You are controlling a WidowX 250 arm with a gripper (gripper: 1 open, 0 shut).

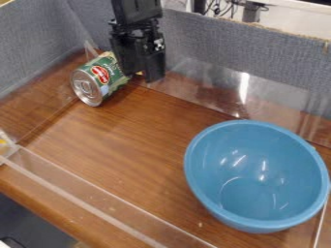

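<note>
My black gripper [147, 70] hangs low at the back of the wooden surface, just right of a green can [97, 79] lying on its side. Its fingers are small and dark here, and it stands open by what shows. A blue bowl [256, 175] sits at the front right, apart from the gripper.
Grey padded walls [239, 53] bound the back and left, with clear plastic along the edges of the wooden surface [116, 150]. The middle and front left of the surface are clear.
</note>
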